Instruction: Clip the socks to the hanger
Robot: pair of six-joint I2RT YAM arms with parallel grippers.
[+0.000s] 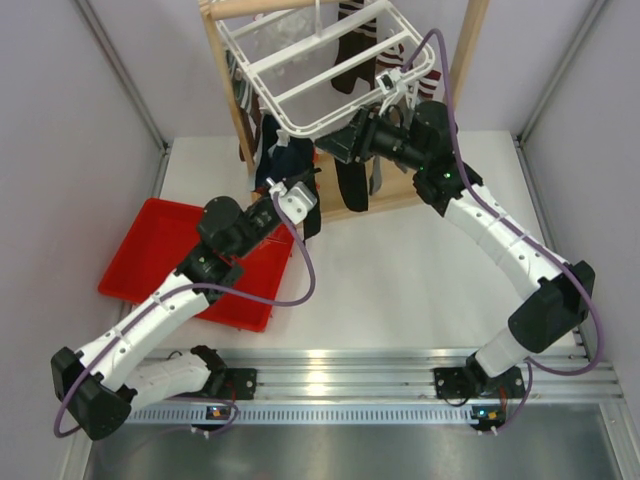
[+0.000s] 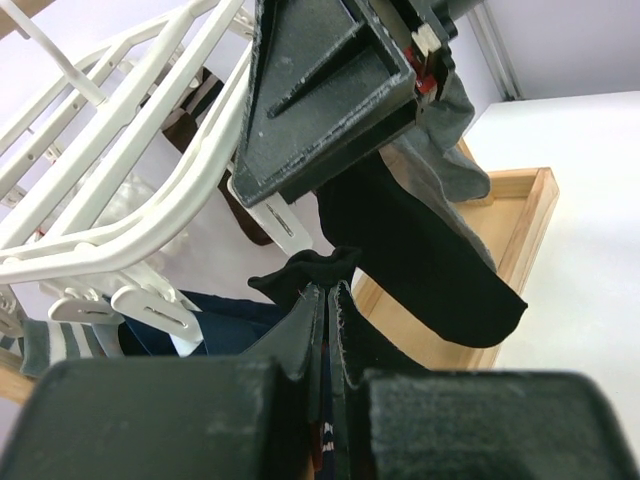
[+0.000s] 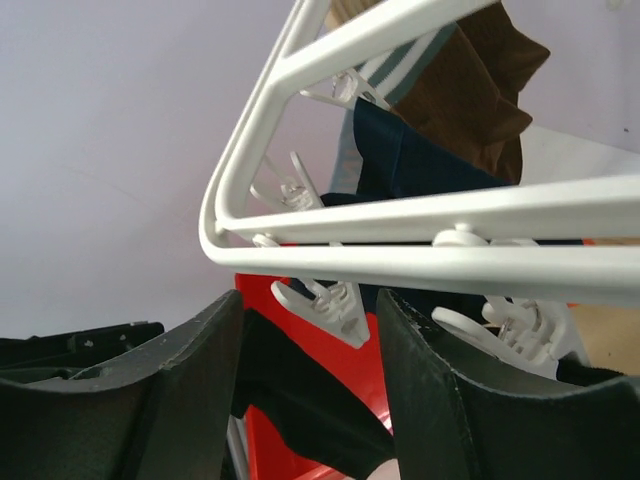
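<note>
A black sock (image 2: pixel 306 270) is pinched at its edge in my left gripper, which is shut on it just below the hanger. In the top view this sock (image 1: pixel 311 222) hangs under the left fingertips. My right gripper stands open at the white hanger's (image 3: pixel 400 262) front corner, its fingers either side of a white clip (image 3: pixel 335 308). No cloth shows in that clip's mouth. The sock (image 3: pixel 305 405) also appears below the clip in the right wrist view, apart from it.
Other socks hang from the hanger, including a dark blue one (image 1: pixel 285 158) and another black one (image 2: pixel 420 260). A wooden stand (image 1: pixel 467 45) carries the hanger. The red tray (image 1: pixel 150 290) lies left; the white table (image 1: pixel 400 280) is clear in front.
</note>
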